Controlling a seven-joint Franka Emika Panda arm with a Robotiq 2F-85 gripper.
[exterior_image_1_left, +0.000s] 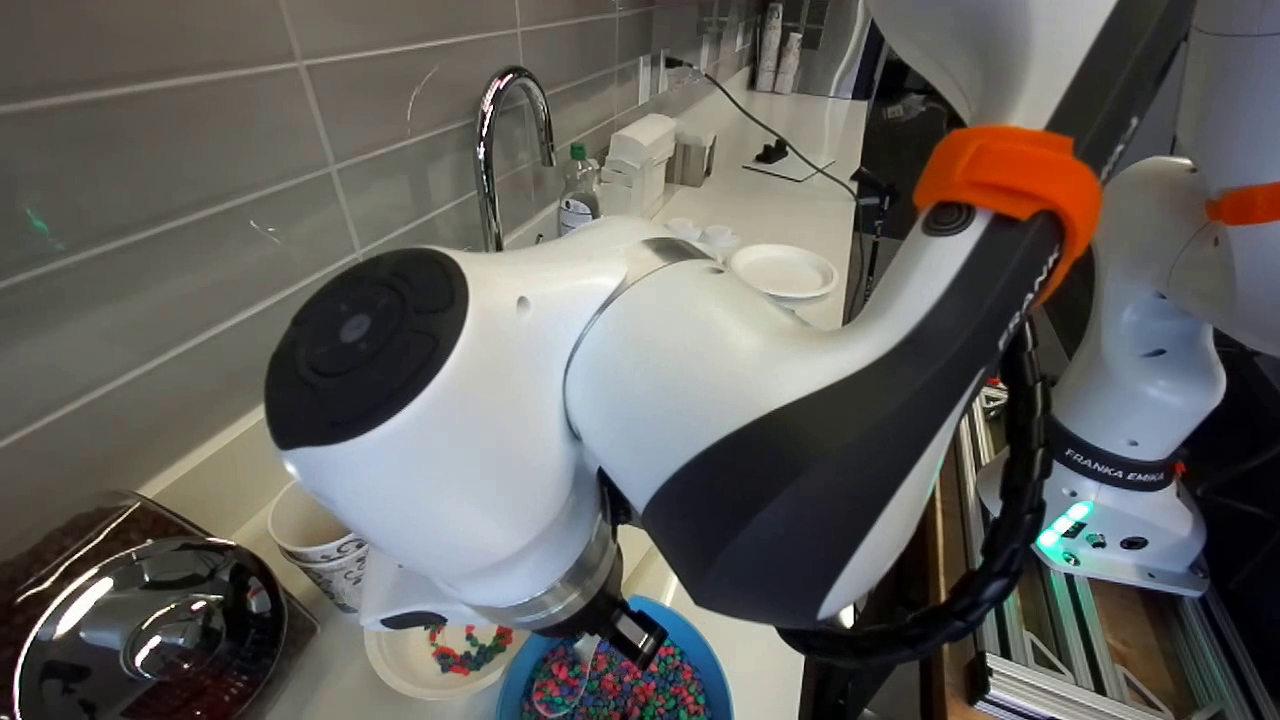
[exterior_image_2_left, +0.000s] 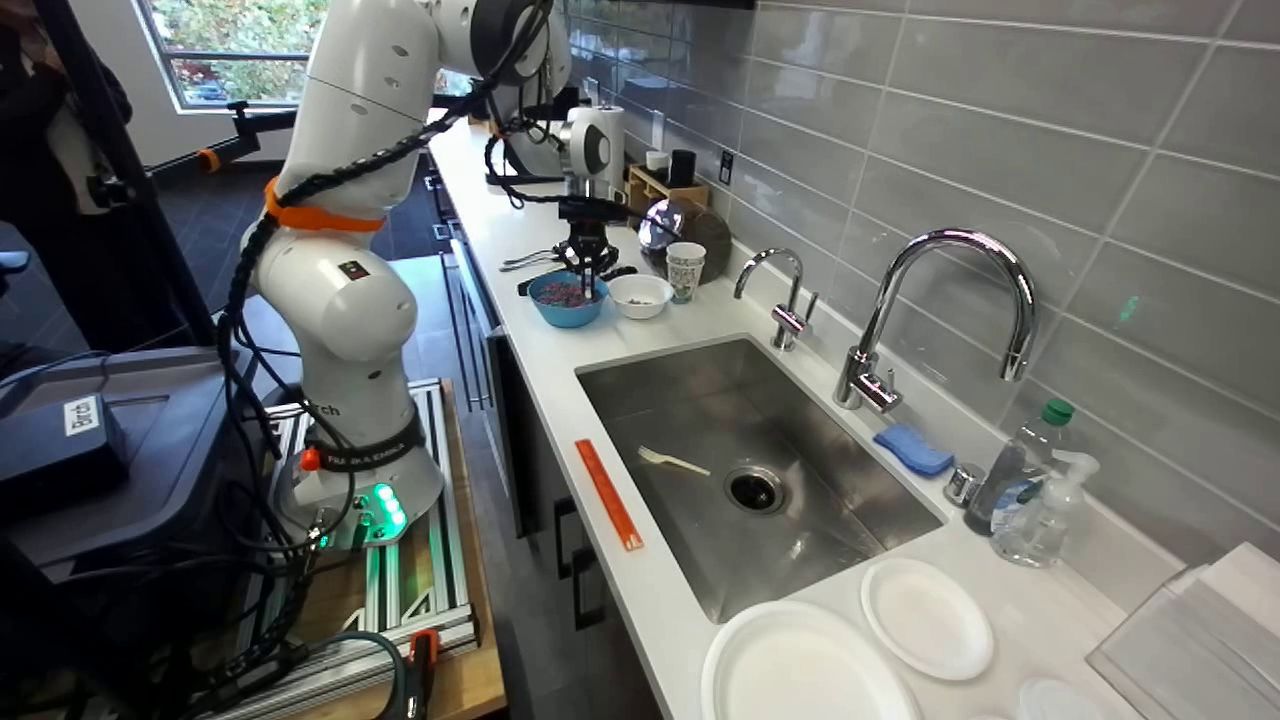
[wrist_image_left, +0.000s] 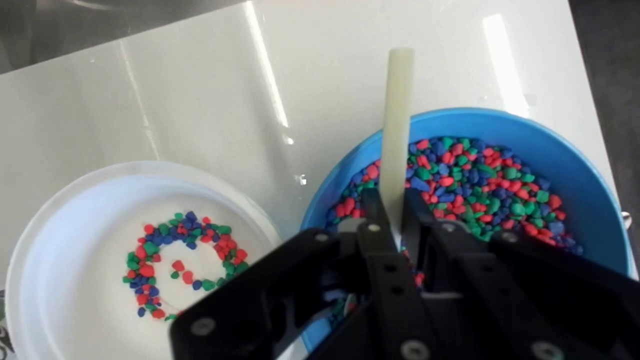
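Over the blue bowl (wrist_image_left: 600, 174), which is full of red, green and blue pebbles (wrist_image_left: 480, 186), my gripper is shut on the pale handle (wrist_image_left: 397, 90) of a utensil. The handle's free end sticks up past the fingers; its lower end is hard to make out. To the left, a white bowl (wrist_image_left: 54, 240) has a partial ring of the same pebbles (wrist_image_left: 147, 270) on its bottom. Exterior view 2 shows the gripper (exterior_image_2_left: 588, 282) pointing down at the blue bowl (exterior_image_2_left: 567, 314), with the white bowl (exterior_image_2_left: 641, 300) alongside.
Paper cups (exterior_image_1_left: 314, 528) and a shiny-lidded container (exterior_image_1_left: 150, 636) stand near the wall. The sink (exterior_image_2_left: 732, 480) holds a pale fork (exterior_image_2_left: 672, 461). An orange strip (exterior_image_2_left: 608, 494) lies on the counter, with plates (exterior_image_2_left: 804, 672) beyond the sink. Counter between bowls and sink is clear.
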